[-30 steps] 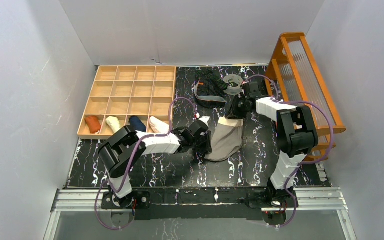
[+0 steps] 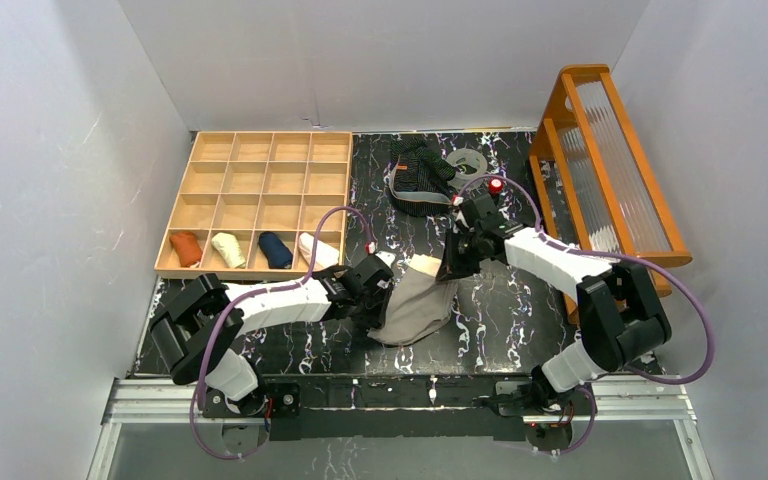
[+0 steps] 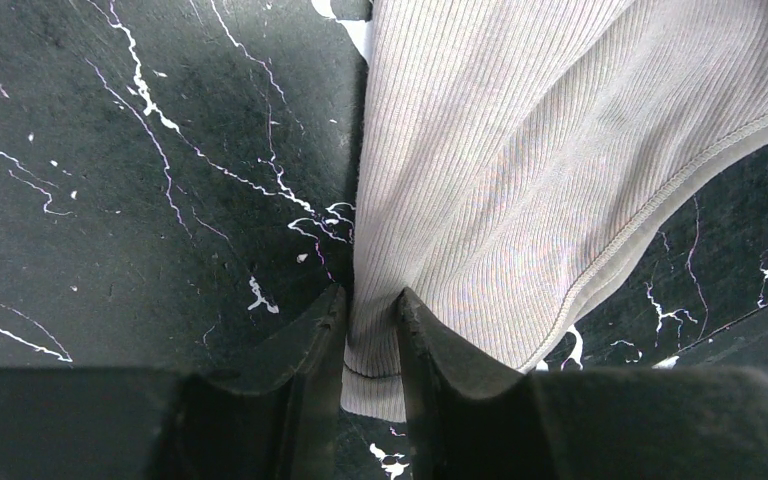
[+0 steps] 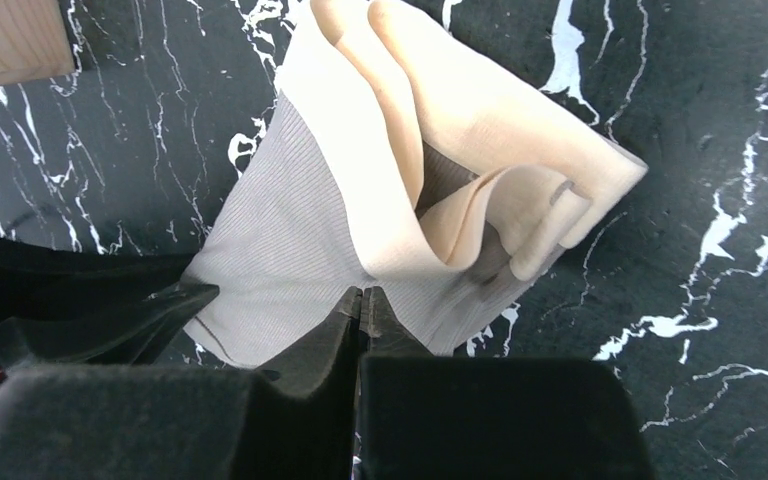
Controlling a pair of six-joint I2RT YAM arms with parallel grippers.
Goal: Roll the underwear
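Note:
The grey ribbed underwear with its beige waistband lies on the dark marbled table between both arms. My left gripper is at its near-left edge. The fingers stand a little apart, with a narrow strip of the grey cloth between them. In the right wrist view, my right gripper has its fingertips together over the grey cloth. No fabric shows between them. Ahead of those fingertips the beige waistband is loosely bunched into open folds.
The wooden divided tray at left has orange, cream, navy and white rolls in its front row. A black bag and grey tape roll lie at the back. The wooden rack stands at right.
Both grippers and the underwear have moved left and toward the front edge. The right gripper has come down over the waistband, which was spread flatter before.

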